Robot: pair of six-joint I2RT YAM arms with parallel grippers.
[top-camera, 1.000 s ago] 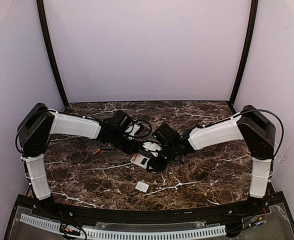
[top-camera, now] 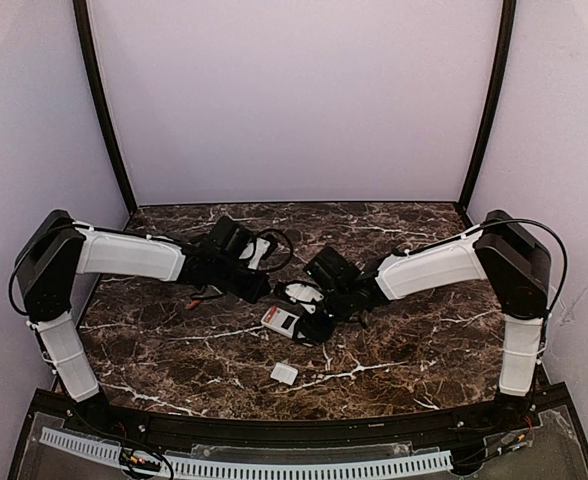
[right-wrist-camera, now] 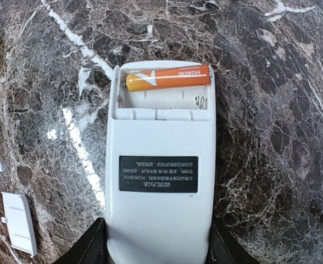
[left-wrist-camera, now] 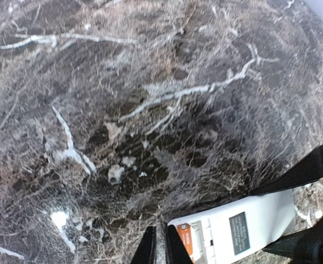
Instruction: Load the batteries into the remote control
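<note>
The white remote lies back up on the marble surface, its compartment open with one orange battery in the far slot; the nearer slot is empty, its spring visible. My right gripper is shut on the remote's near end. My left gripper is above and left of the remote's compartment end, its fingertips close together; whether anything is between them I cannot tell. The white battery cover lies apart, toward the front. In the top view, a second orange battery lies to the left, beside the left arm.
Both arms occupy the middle of the marble table, close to each other. The front and back of the table are mostly clear, with walls at the sides and back.
My left gripper has moved up and back, away from the remote's compartment. The right arm and the remote look unchanged.
</note>
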